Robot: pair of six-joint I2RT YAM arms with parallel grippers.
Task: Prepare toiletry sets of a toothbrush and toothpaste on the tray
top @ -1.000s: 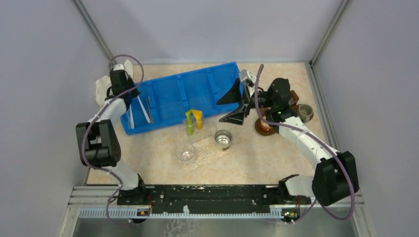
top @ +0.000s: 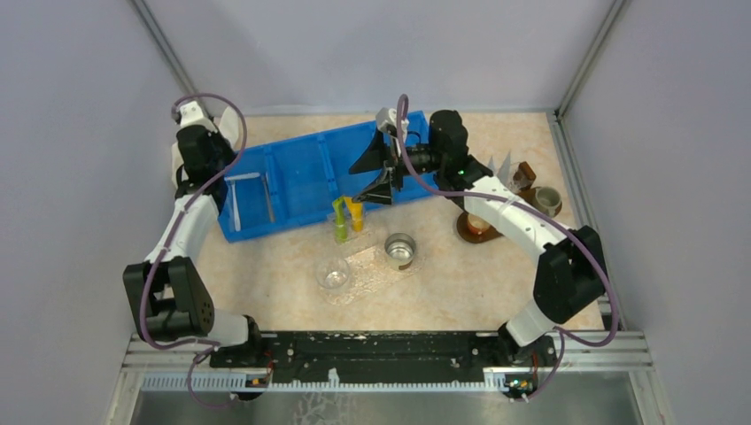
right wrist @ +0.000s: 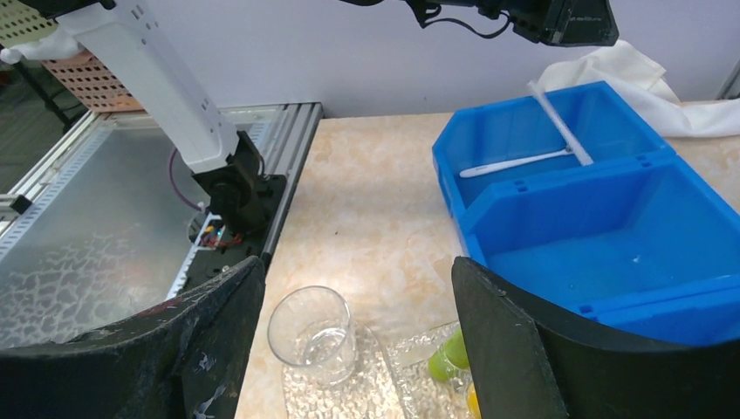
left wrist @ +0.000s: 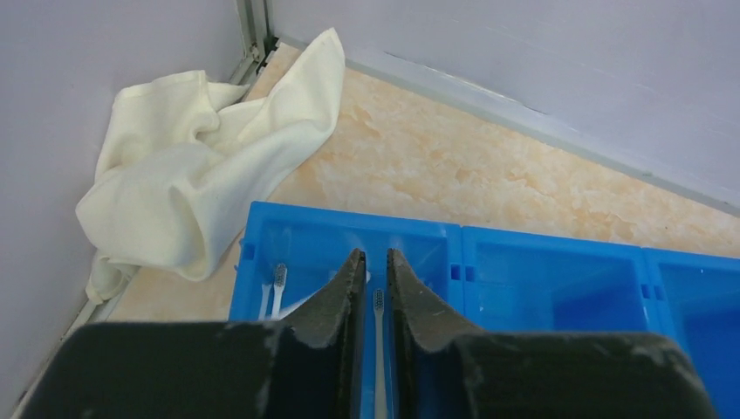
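Note:
My left gripper is above the left compartment of the blue tray [top: 301, 168], which holds white toothbrushes [top: 235, 204]; its fingers stand slightly apart, with a pale item partly hidden behind them. In the right wrist view a white toothbrush [right wrist: 558, 122] slants up out of that compartment. My right gripper [top: 363, 177] hangs open over the tray's front middle, above a green tube [top: 341, 226] and a yellow tube [top: 357, 217] standing in a clear holder.
A glass cup [top: 333, 274] and a steel cup [top: 400, 251] stand on clear mats at front middle. A white cloth [left wrist: 201, 175] lies at back left. Brown coasters with a mug [top: 547, 199] are at right.
My left arm has moved up and leftward, and the slanting toothbrush has shifted with it. My right gripper has moved left over the tubes.

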